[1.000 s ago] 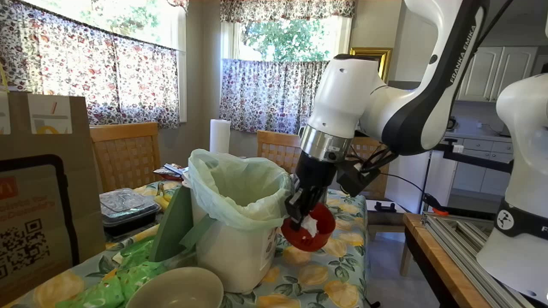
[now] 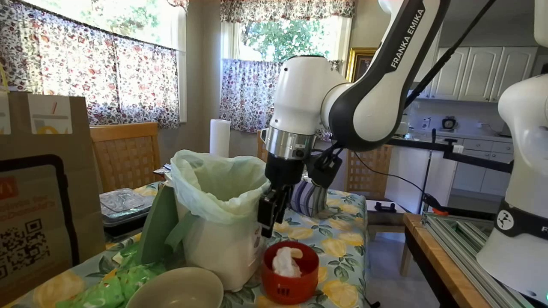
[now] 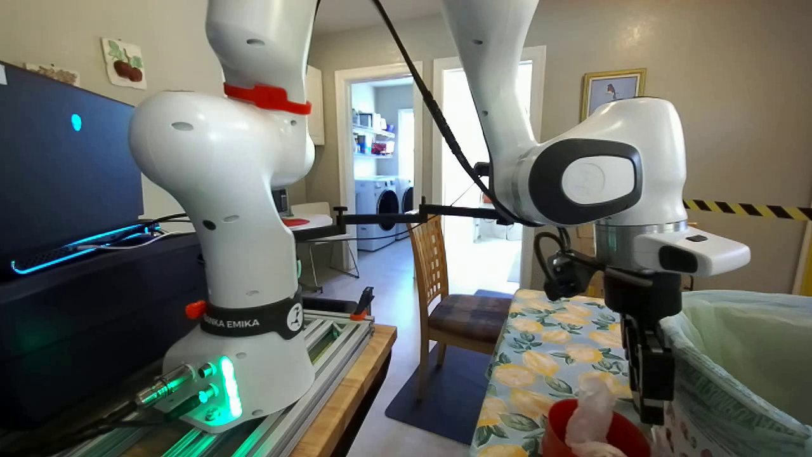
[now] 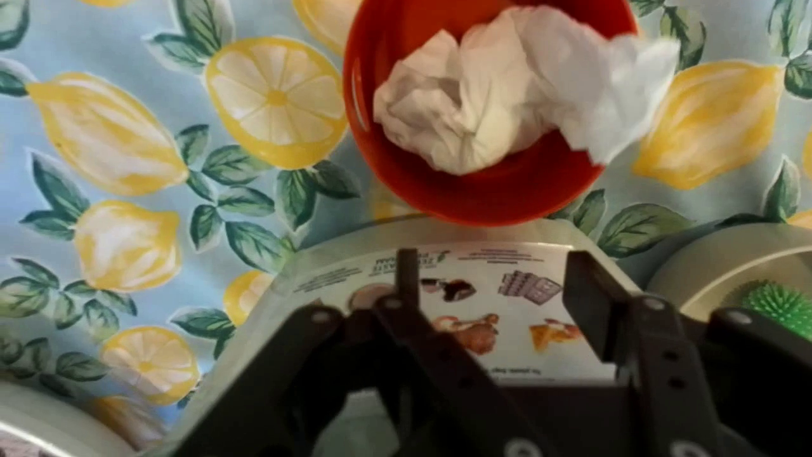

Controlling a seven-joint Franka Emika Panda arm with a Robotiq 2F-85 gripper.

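My gripper (image 2: 272,213) points down beside the rim of the white bin (image 2: 218,251), which is lined with a pale green bag (image 2: 226,177). In the wrist view the fingers stand apart, the bin's printed label (image 4: 487,304) showing between them, and nothing is held. A red bowl (image 2: 290,292) rests on the tablecloth next to the bin, apart from my fingertips. Crumpled white tissue (image 4: 487,87) lies in the bowl, part of it reaching over the rim in the wrist view.
A beige bowl (image 2: 177,290) sits in front of the bin, with a spiky green thing (image 4: 784,312) inside. Green packaging (image 2: 113,287), a green board (image 2: 158,226) and a paper bag (image 2: 41,179) crowd the left. Lemon-print tablecloth (image 2: 334,246) is clear at right.
The red bowl was raised and tilted at my gripper; now it stands upright on the table, nearer the camera. My arm has moved left and straightened downward, and the bin has shifted slightly left.
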